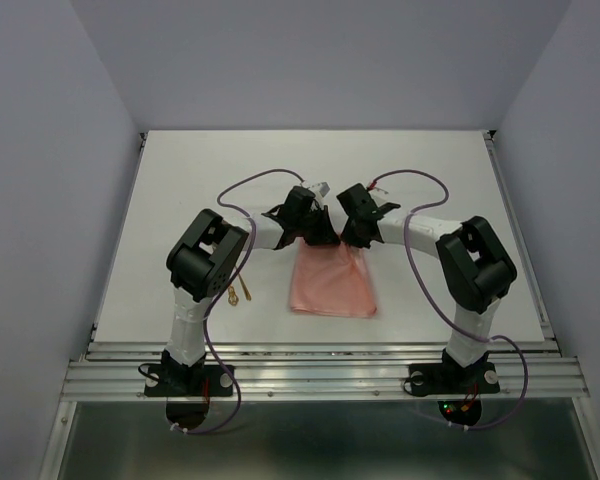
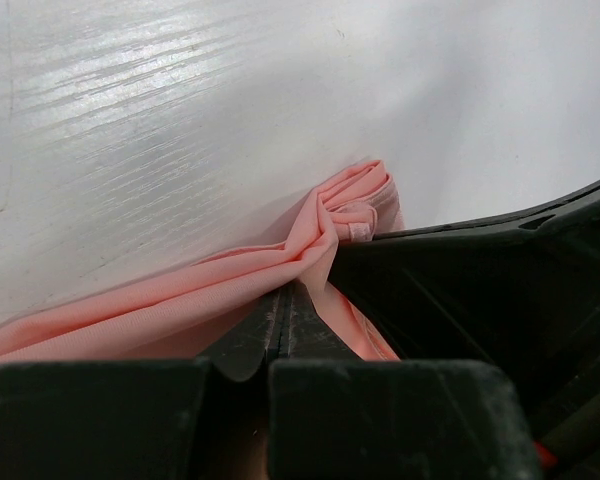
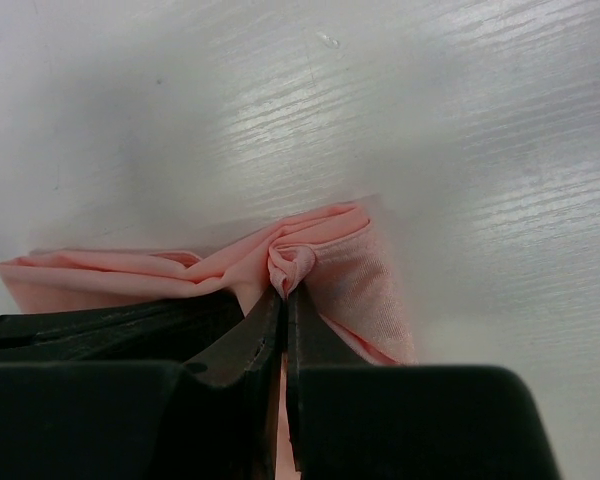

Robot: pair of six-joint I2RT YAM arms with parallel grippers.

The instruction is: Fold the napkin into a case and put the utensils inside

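Observation:
The pink napkin [image 1: 332, 282] lies in the middle of the table, a folded rectangle with its far edge bunched under both grippers. In the right wrist view, gathered napkin cloth [image 3: 292, 262] is pinched in my right gripper, which is shut on it. My left gripper is shut beside it, its tips against the napkin's folds [image 2: 270, 262]; whether cloth is caught between them is hidden. Gold utensils [image 1: 233, 298] lie left of the napkin, partly covered by the left arm.
The two grippers sit very close together at the napkin's far edge. White table [image 1: 430, 160] is clear behind them and to the right. Cables [image 1: 243, 259] loop over both arms.

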